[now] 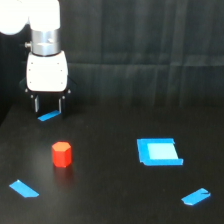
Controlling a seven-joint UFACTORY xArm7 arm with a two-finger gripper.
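Note:
A small red block (62,154) with a hexagon-like outline stands on the dark table at the left. Behind it, at the upper left, my gripper (48,104) points down with its two fingers spread apart. No object shows between them. The gripper and the red block are clear of each other. To the right lies a flat white square (162,151) bordered by blue tape (145,153), with nothing on it.
Strips of blue tape lie on the table: one by the gripper (49,116), one at the front left (23,188), one at the front right (196,197). A dark curtain (140,50) hangs behind. Between block and square the table is bare.

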